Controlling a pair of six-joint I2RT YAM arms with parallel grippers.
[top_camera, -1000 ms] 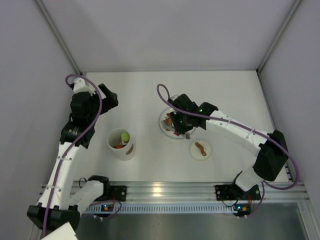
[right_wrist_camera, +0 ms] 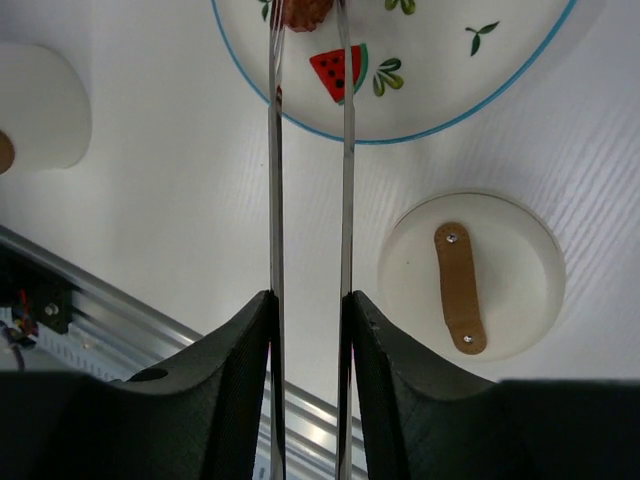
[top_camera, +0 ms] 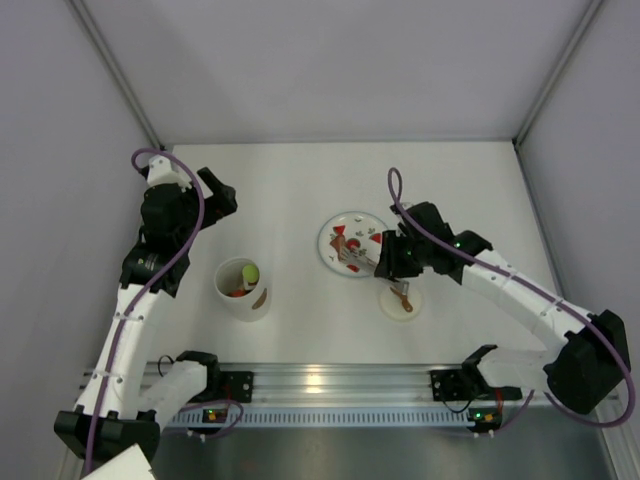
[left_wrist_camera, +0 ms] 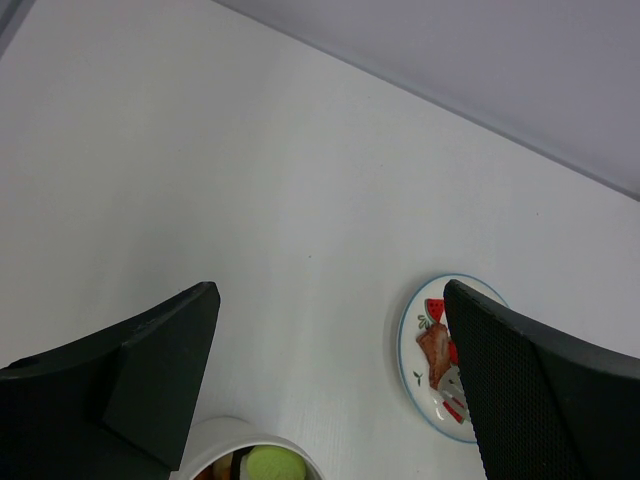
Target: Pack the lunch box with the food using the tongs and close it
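Note:
My right gripper is shut on a pair of silver tongs (right_wrist_camera: 347, 200), whose long arms reach over the plate (top_camera: 330, 262). A brown food piece (left_wrist_camera: 434, 350) lies on that plate beside the tongs' tips; whether the tips touch it I cannot tell. The white lunch box (top_camera: 242, 306) stands open at centre left, a green round piece (top_camera: 250, 273) and other food inside. Its round white lid (right_wrist_camera: 520, 300), with a brown strap, rests flat near the front. My left gripper hangs open and empty, above and behind the box.
The plate carries printed watermelon slices (right_wrist_camera: 330, 72) and leaves. Back and right areas of the white table (top_camera: 290, 180) are clear. A metal rail (top_camera: 330, 377) runs along the front edge, with walls on the other sides.
My right gripper has shifted rightward with the tongs, from over the plate to its right side, uncovering more of the plate. The left arm and lunch box have stayed put.

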